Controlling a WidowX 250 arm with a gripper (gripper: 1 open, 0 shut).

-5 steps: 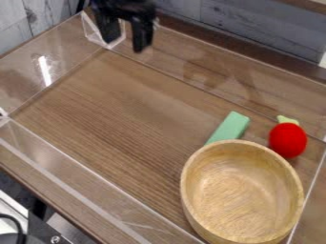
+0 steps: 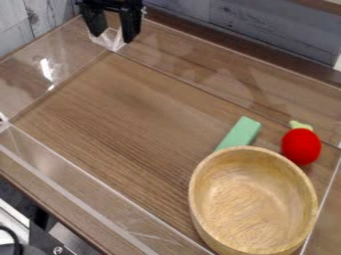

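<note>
My gripper is at the top left edge of the view, dark and partly out of frame, above a small pale, crumpled-looking patch; whether it is open or shut is unclear. A green block, a red round object with a pale green tip, and a large tan bowl sit on the right side of the wooden table.
The middle and left of the table are bare. Grey walls or borders run along the back and left. The bowl takes up the front right corner.
My gripper has moved left and up toward the back left edge, out of most of the view. The block, red object and bowl have stayed put.
</note>
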